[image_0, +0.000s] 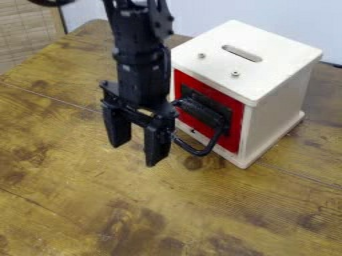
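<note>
My black gripper (136, 139) hangs above the wooden table, left of and in front of a white box (274, 105), its two fingers apart with nothing between them. The box has a red front panel (191, 87) with a dark fitting (207, 110) and a slot with two small bolts on top. A black curved tube or handle runs from low at the box's front toward my gripper; whether it touches the gripper is unclear.
The wooden table (80, 210) is clear in the front and at the left. A white wall stands behind the box, and a slatted mat (27, 30) shows at the back left.
</note>
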